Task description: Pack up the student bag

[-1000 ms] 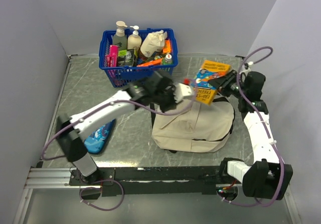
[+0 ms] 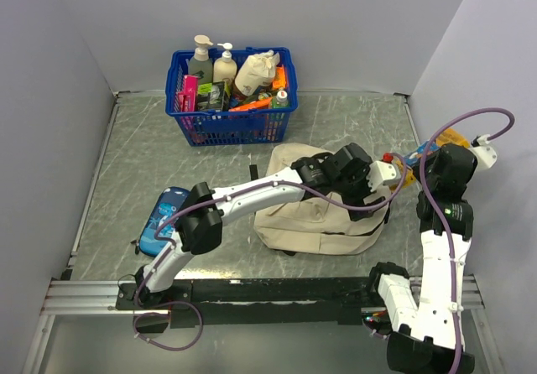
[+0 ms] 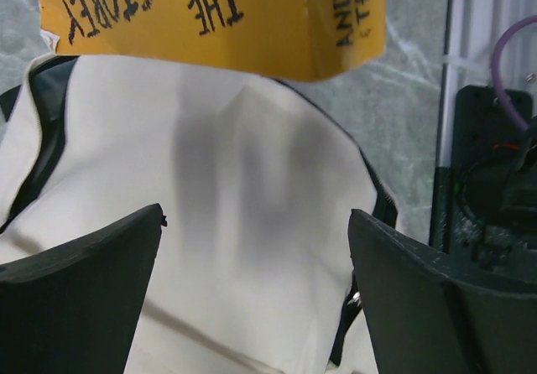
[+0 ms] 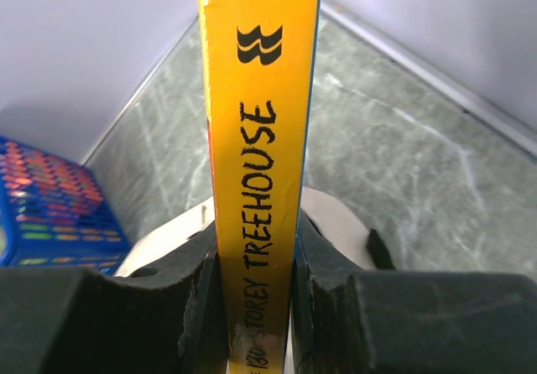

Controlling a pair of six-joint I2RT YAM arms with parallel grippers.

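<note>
The beige bag [image 2: 306, 231] lies flat on the marble table. My left gripper [image 2: 377, 185] is over its right part, open; in the left wrist view cream fabric lies below its fingers. My right gripper is shut on a yellow book [image 4: 256, 122], seen spine-on in the right wrist view and mostly hidden behind the arm at the top view's right edge. The book also crosses the top of the left wrist view [image 3: 218, 30].
A blue basket [image 2: 226, 127] full of bottles, packets and a cloth pouch stands at the back. A blue case [image 2: 161, 221] lies at the left. Walls bound the table on three sides.
My right gripper has carried the book rightward, off the middle of the bag toward the right wall. My left arm has moved right and down, over the bag's right part.
</note>
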